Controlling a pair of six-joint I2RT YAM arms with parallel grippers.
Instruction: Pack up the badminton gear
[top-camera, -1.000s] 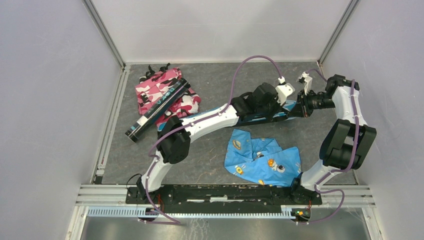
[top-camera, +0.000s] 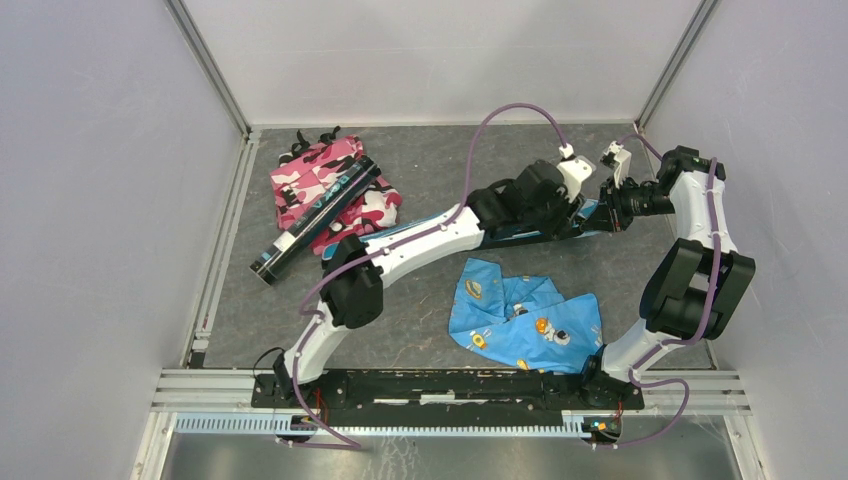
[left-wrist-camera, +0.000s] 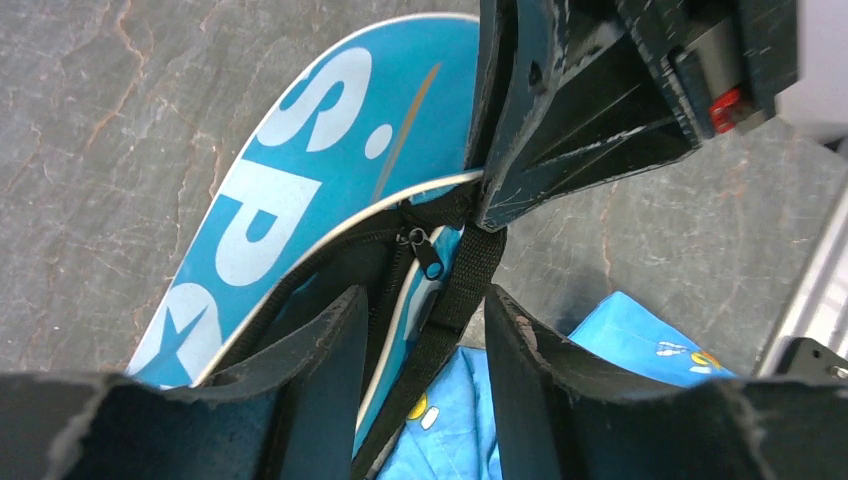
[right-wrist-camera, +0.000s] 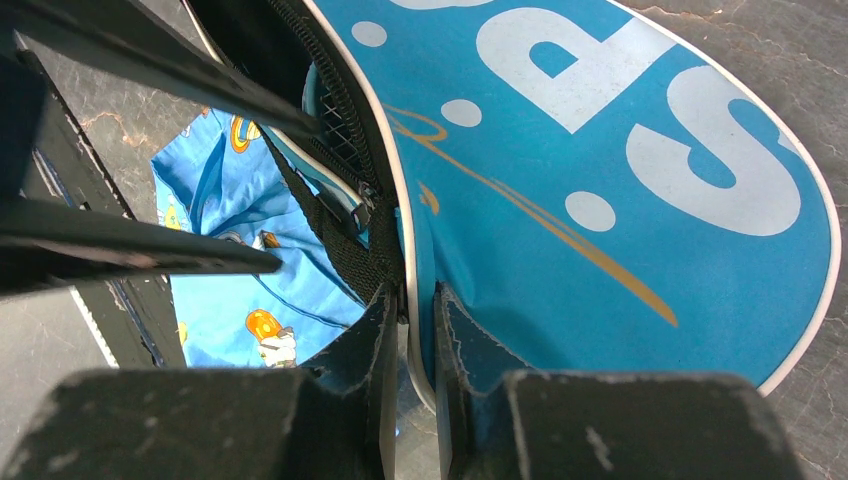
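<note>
A long blue bag (top-camera: 510, 240) with white lettering lies across the upper middle, under both arms; its zipped opening shows in both wrist views. My right gripper is shut on the bag's piped edge at its end. My left gripper stands open just over the bag, beside the zipper pull (left-wrist-camera: 432, 262) and black strap (left-wrist-camera: 465, 285). A blue printed cloth (top-camera: 525, 325) lies in front. At the left a pink camouflage bag (top-camera: 305, 185) lies with a long black tube (top-camera: 315, 220) on it.
White walls enclose the grey floor (top-camera: 410, 340) on the sides and back. Bare floor shows behind the blue bag and at the front left. My two grippers are very close together at the bag's end.
My left arm is now slightly farther right than about a second ago, close to the right gripper. The right gripper has shifted slightly right since a second ago.
</note>
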